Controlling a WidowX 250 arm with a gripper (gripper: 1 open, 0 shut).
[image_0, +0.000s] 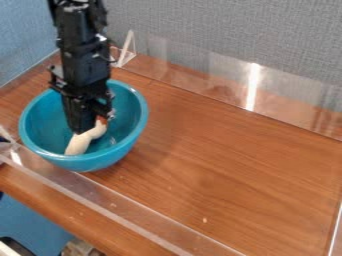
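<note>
My black gripper (83, 112) reaches down into a teal bowl (127, 140) at the left of the wooden table. Its fingertips are low inside the bowl, near a pale, elongated object (83, 140) that lies on the bowl's floor. The gripper looks shut, with nothing clearly between its fingers; the fingertips are dark and small in this view.
The wooden table (241, 180) is bare to the right of the bowl. A clear panel runs along its back edge in front of a grey wall, and another strip runs along the front edge. A clear plastic bracket stands behind the arm.
</note>
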